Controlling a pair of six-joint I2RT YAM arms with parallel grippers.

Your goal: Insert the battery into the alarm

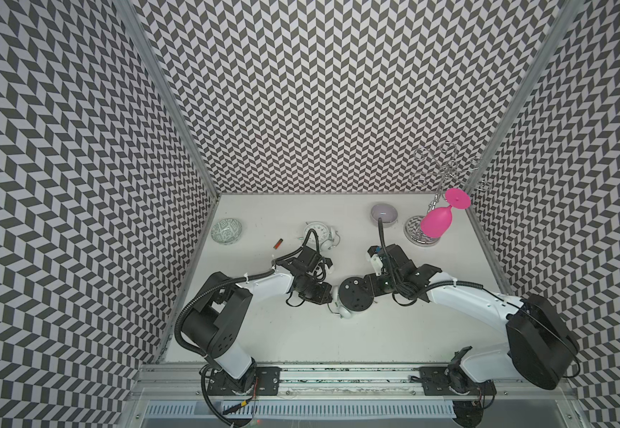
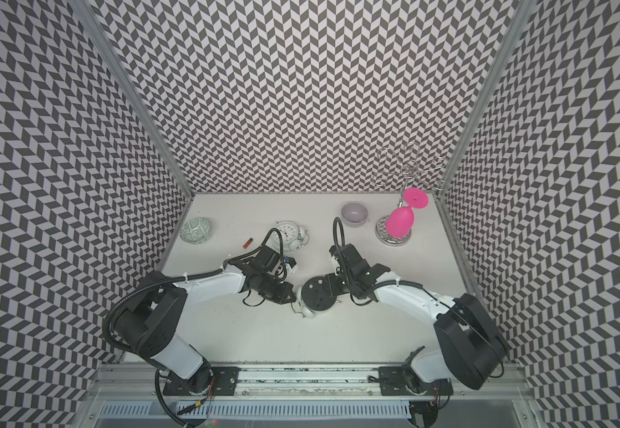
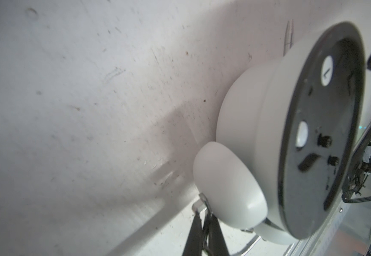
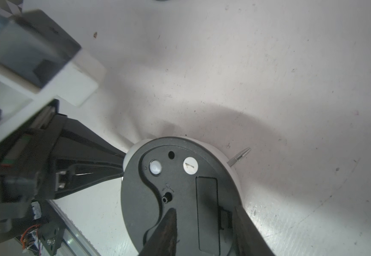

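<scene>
A white alarm clock (image 1: 355,294) lies with its black back up at the front centre, its battery cover (image 4: 206,200) closed. My left gripper is shut at the clock's bell side, against its thin metal part; whether it grips that part is unclear. Over the back panel, my right gripper stands part open, its fingertips either side of the cover and latch. A small red battery (image 1: 278,243) lies on the table at back left.
A second white clock (image 1: 318,232) lies face up behind the left arm. Bowls (image 1: 383,214) (image 1: 225,229) sit at the back, and a chrome stand with a pink glass (image 1: 436,221) at back right. The front table is clear except for the alarm clock.
</scene>
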